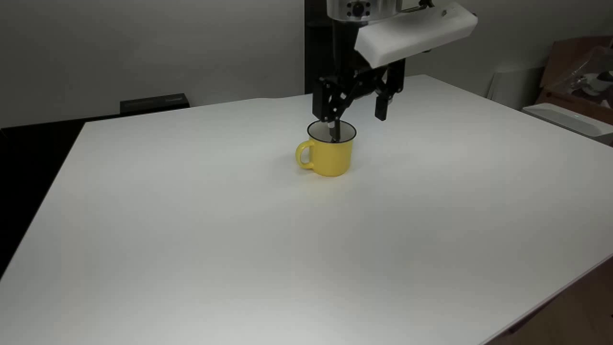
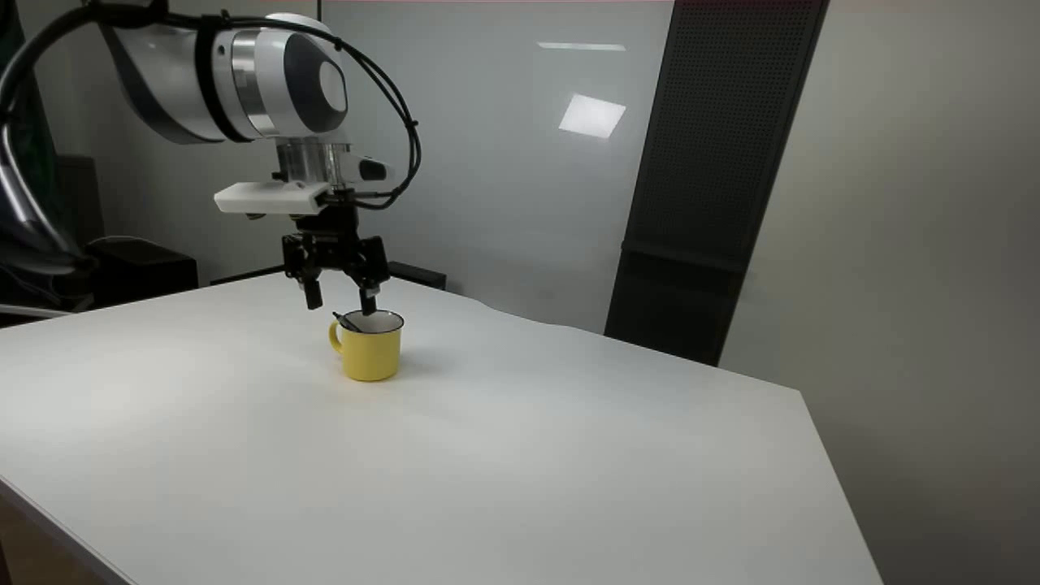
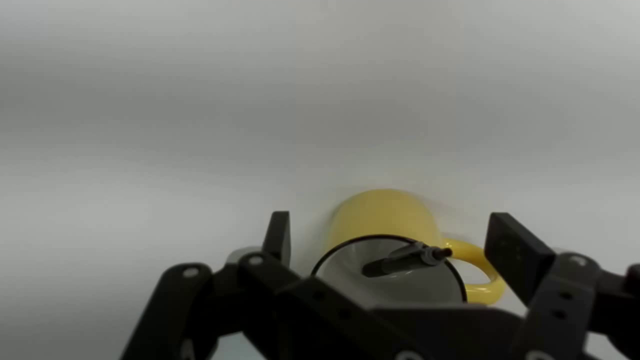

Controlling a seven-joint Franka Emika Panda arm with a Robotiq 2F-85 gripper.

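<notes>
A yellow mug [image 1: 331,158] with a dark rim stands upright on the white table, its handle [image 1: 300,156] toward the left in the first exterior view. Inside it leans a dark marker-like object [image 3: 408,259], one end resting at the rim near the handle in the wrist view. My gripper [image 2: 341,302] is open, pointing down just above and behind the mug, with nothing held. One finger [image 1: 335,130] overlaps the mug's opening in the first exterior view; whether it dips inside cannot be told. The other finger [image 1: 380,108] hangs clear of the mug.
Bare white table [image 1: 241,247] surrounds the mug on all sides. A dark box [image 1: 153,104] sits beyond the far edge. At the right, a white tray [image 1: 569,119] and a cardboard box [image 1: 574,69] stand off the table.
</notes>
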